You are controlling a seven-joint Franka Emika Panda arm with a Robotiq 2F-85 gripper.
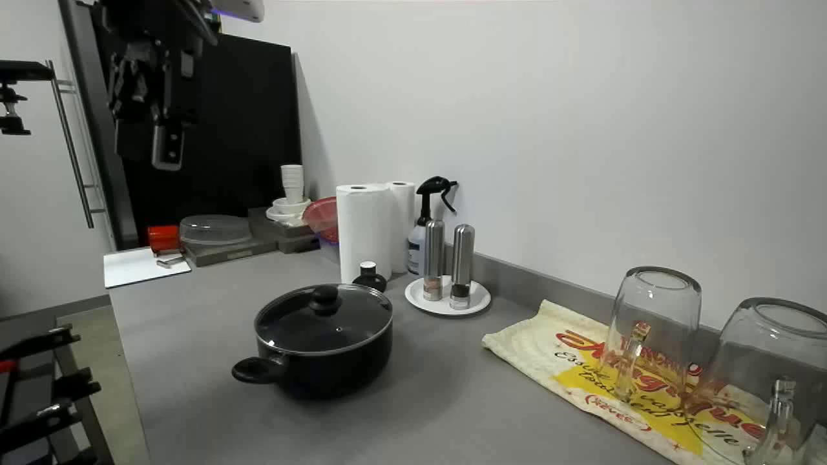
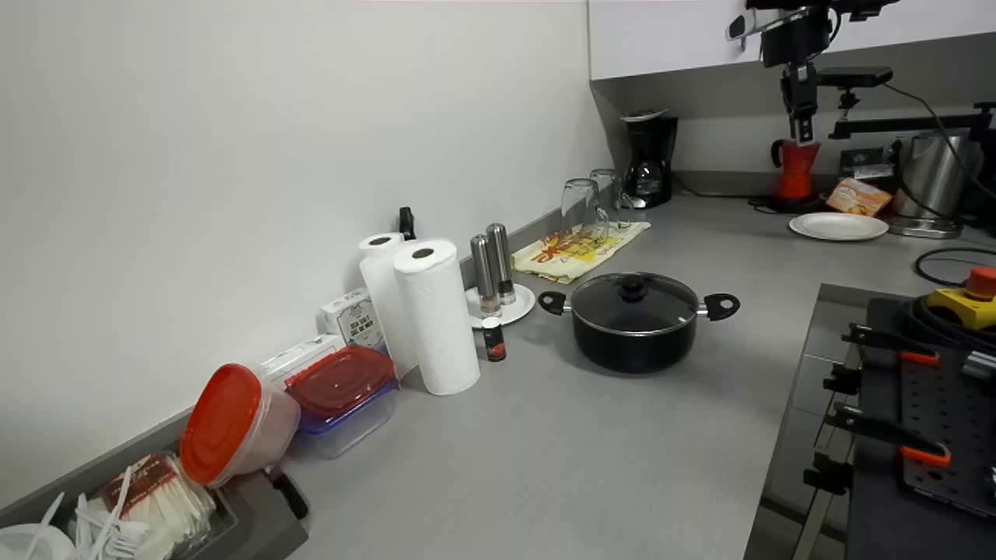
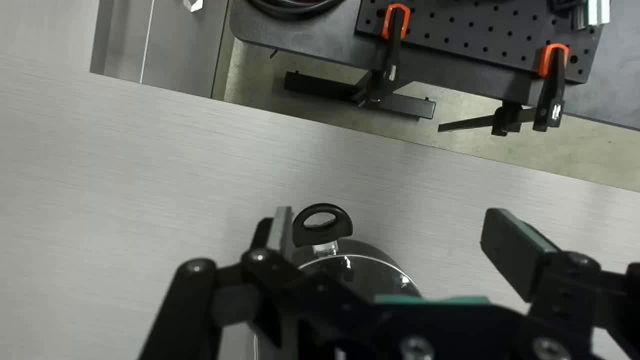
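Observation:
A black pot [image 1: 333,364] stands on the grey counter with its glass lid [image 1: 324,319] on and a round black knob [image 1: 325,298] on top. In the second exterior view the same pot [image 2: 635,341] shows both side handles. My gripper is open with nothing between its fingers, high above the counter. In the wrist view the pot's handle [image 3: 322,224] appears below, near the left finger, and my own gripper parts hide much of the lid. The first exterior view has the gripper [image 1: 147,151] at the upper left, well clear of everything on the counter.
Behind the pot are paper towel rolls [image 1: 362,232] and a white plate [image 1: 474,310] with two steel grinders. Upturned glass mugs [image 1: 659,310] rest on a yellow cloth [image 1: 543,341]. Plastic containers [image 2: 233,425] crowd the wall. Bare counter [image 2: 523,467] lies in front.

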